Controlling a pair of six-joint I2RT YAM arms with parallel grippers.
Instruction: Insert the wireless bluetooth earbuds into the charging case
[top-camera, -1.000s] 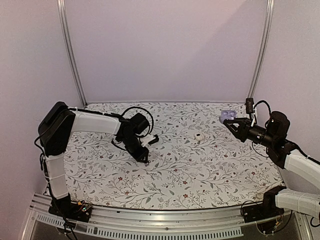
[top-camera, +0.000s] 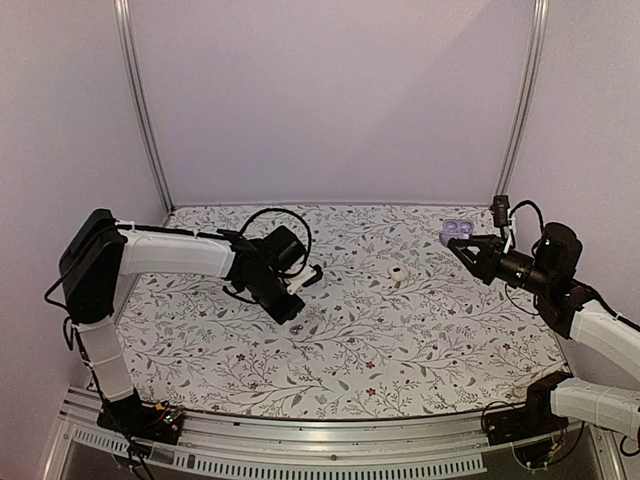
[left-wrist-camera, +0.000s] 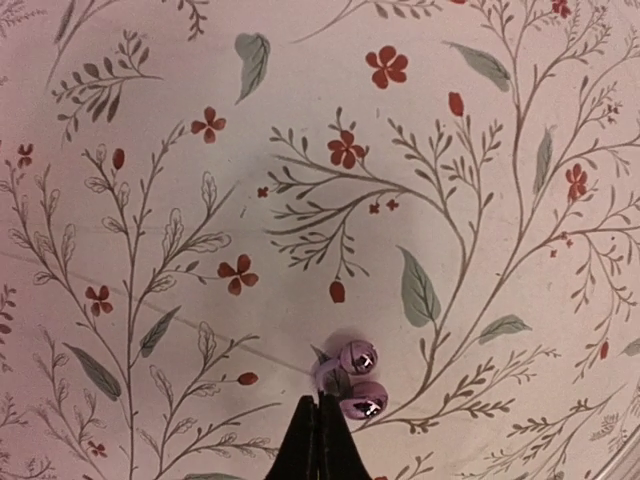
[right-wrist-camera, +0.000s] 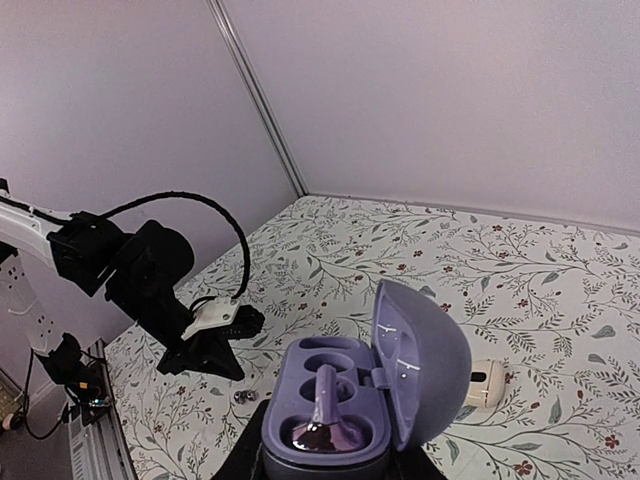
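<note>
On the patterned tabletop lies a purple earbud (left-wrist-camera: 363, 400), just beyond and right of the left gripper's tips in the left wrist view. The left gripper is shut with nothing between its fingers; it hovers over the table, and the earbud is outside them. In the right wrist view the lilac charging case (right-wrist-camera: 309, 372) has its lid (right-wrist-camera: 432, 365) raised. One earbud (right-wrist-camera: 326, 425) sits in the case's near part with its stem up; two round wells behind it look empty. The right gripper (top-camera: 460, 246) is shut on the case, its fingers mostly hidden beneath it.
A small cream-white case (top-camera: 398, 273) rests on the table between the two arms. Around the loose earbud the table is clear. Walls rise behind and at both sides, and a metal rail (top-camera: 280, 427) runs along the front edge.
The left gripper was beside the earbud, and has since risen and moved slightly to the right and toward the front. Its fingers closed without getting hold of the purple earbud and missed it. The earbud stays on the table. The right arm and case have kept still.
</note>
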